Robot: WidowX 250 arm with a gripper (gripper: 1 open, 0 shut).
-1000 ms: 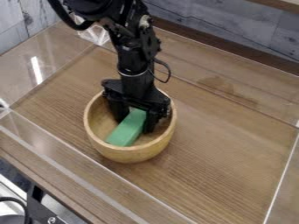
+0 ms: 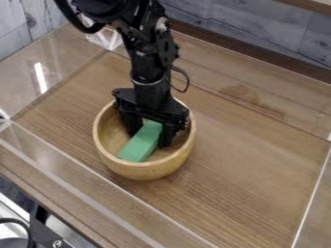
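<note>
A tan round bowl (image 2: pixel 145 167) sits on the wooden table in the middle of the camera view. A green elongated object (image 2: pixel 139 144) lies tilted inside it. My black gripper (image 2: pixel 153 124) reaches down into the bowl from above, its tips at the upper end of the green object. The fingers are dark and overlap, so whether they grip it is unclear.
The wooden table (image 2: pixel 253 165) is clear to the right and at the left. A grey wall runs along the back. A small white item lies at the back left, and cables show at the lower left corner.
</note>
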